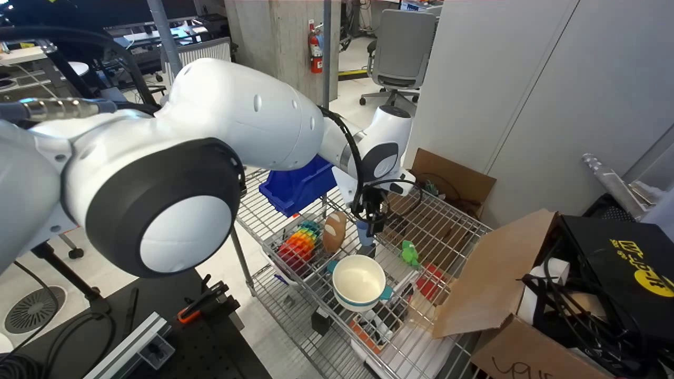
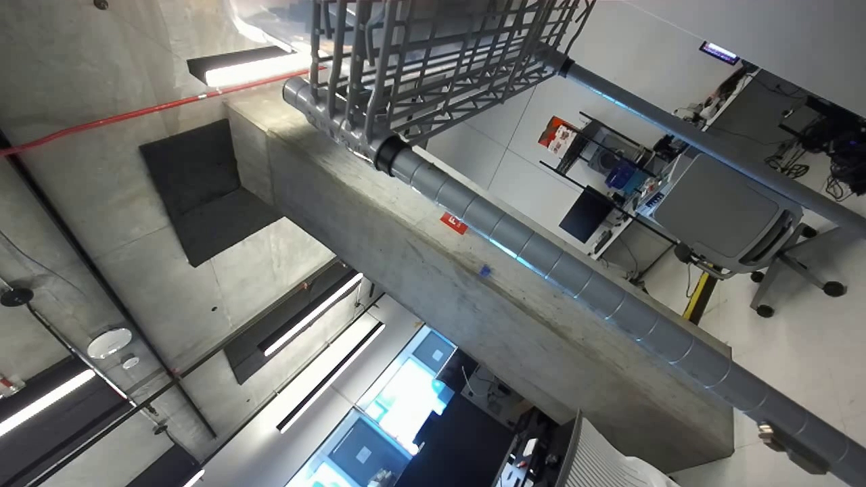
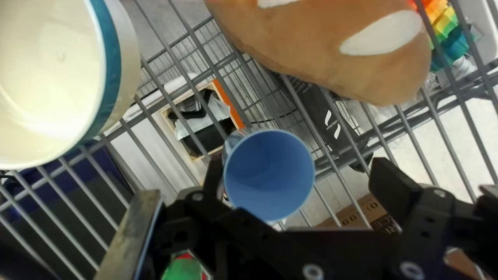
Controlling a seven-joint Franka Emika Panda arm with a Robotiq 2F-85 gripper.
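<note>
On the wire shelf stands a blue cup, upright, its mouth facing the wrist camera. My gripper is open over it, the left finger close to the cup's rim and the right finger well apart from it. Whether the left finger touches the cup I cannot tell. In exterior view 1 the gripper hangs low at the cup and partly covers it. A cream pot with teal handles sits nearer on the same shelf, and a brown bread-like toy lies to the left of the cup.
A blue bin occupies the shelf's far left. Rainbow-coloured toys lie at its left edge, a green toy to the cup's right. An open cardboard box stands at the right. Exterior view 2 shows mostly ceiling and a grey post.
</note>
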